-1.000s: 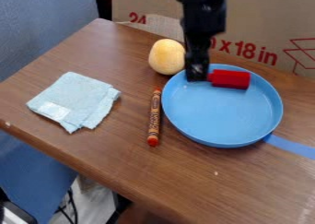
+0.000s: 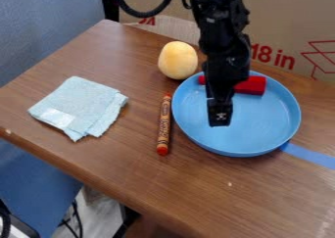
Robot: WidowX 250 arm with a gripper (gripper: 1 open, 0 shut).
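Observation:
My black gripper (image 2: 220,113) hangs low over the blue plate (image 2: 262,134), just in front of a red block (image 2: 254,84) that lies on the plate's far part, partly hidden behind the arm. Whether the fingers are open or shut is hard to make out. An orange crayon-like stick (image 2: 165,126) lies left of the plate, a yellow pear-like object (image 2: 178,59) sits behind it, and a folded pale blue cloth (image 2: 78,107) lies at the left.
A cardboard box (image 2: 295,31) stands along the back. Blue tape (image 2: 311,156) runs right of the plate. The wooden table is clear at the back left and front right; its front-left edge borders a drop.
Over the last second my gripper has come down and toward the front over the plate. In the last second it has moved slightly.

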